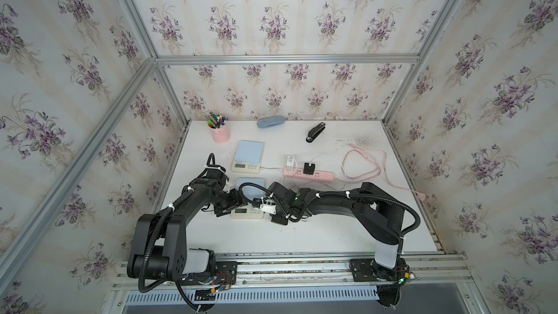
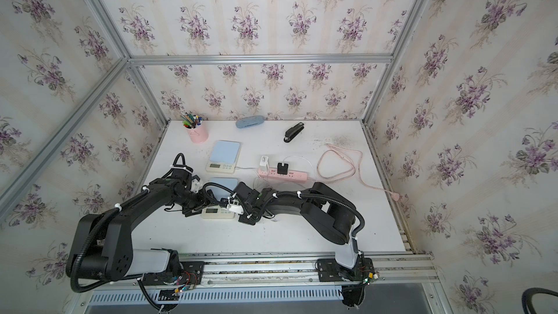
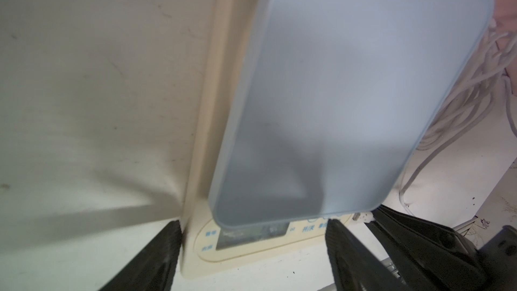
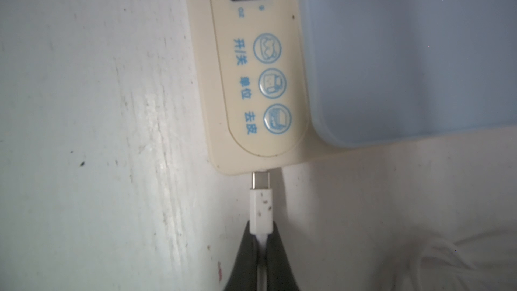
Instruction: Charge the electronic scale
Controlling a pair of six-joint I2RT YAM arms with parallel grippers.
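The near electronic scale (image 4: 247, 145), cream with a blue tray, lies flat on the table, buttons and display showing in the right wrist view. Its panel end also appears in the left wrist view. My right gripper is shut on a white charging cable's plug (image 4: 261, 210). The plug's metal tip points at the scale's side edge and is mostly exposed; whether it touches or enters the port cannot be told. My left gripper is open over the scale's panel end, one finger (image 3: 161, 253) beside its outer edge, the other over the panel.
A second scale (image 1: 248, 154) stands behind, a cable at its side. A pink power strip (image 1: 322, 175) carries a white adapter (image 1: 290, 162) and a black one (image 1: 309, 168). Pen cup (image 1: 220, 134), blue case (image 1: 271, 121) and stapler (image 1: 315, 132) are at the back. The front right table is clear.
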